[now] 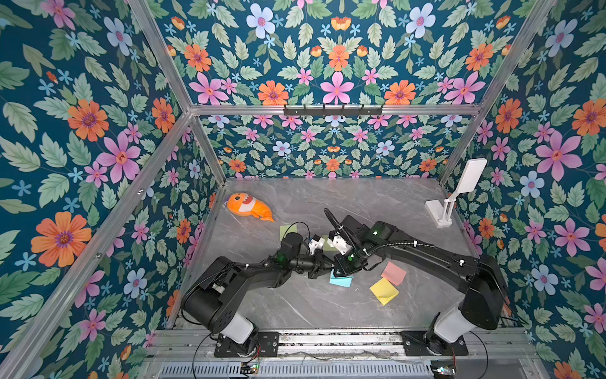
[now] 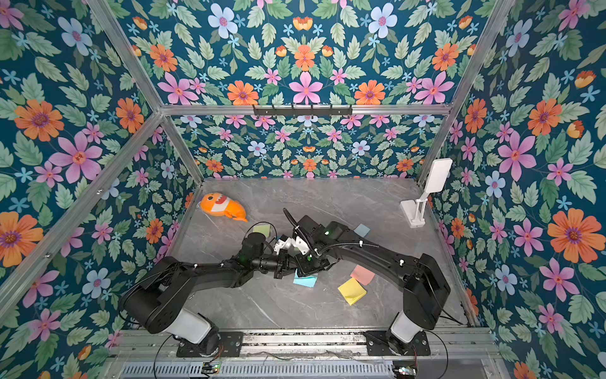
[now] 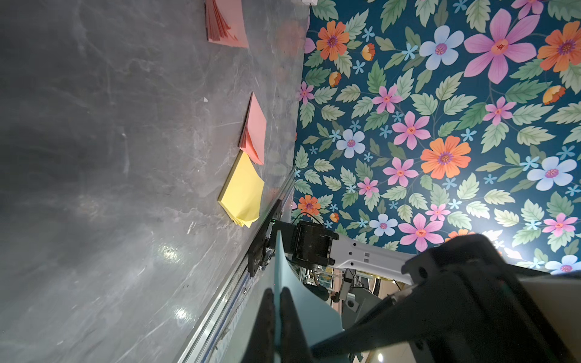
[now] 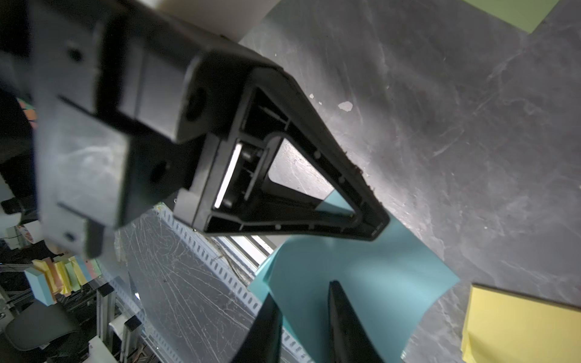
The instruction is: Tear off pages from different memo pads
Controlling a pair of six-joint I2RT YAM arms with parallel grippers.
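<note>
Near the table's middle, both arms meet over light-blue memo paper [image 1: 341, 279]. My left gripper is shut, with a thin blue sheet edge-on between its fingertips in the left wrist view. The right wrist view has one black finger of the left gripper lying across the blue paper [image 4: 363, 272], whose sheets are bent and spread. My right gripper stands part open, its fingers around part of that blue paper. To the right lie a yellow pad [image 1: 383, 291] with a curled corner and a pink pad [image 1: 394, 273]. A green pad [image 1: 288, 231] lies behind the left gripper.
An orange plush toy [image 1: 249, 206] lies at the back left and a white lamp [image 1: 451, 202] stands at the back right. A grey-blue pad [image 2: 361, 230] lies behind the right arm. The front strip of table is bare.
</note>
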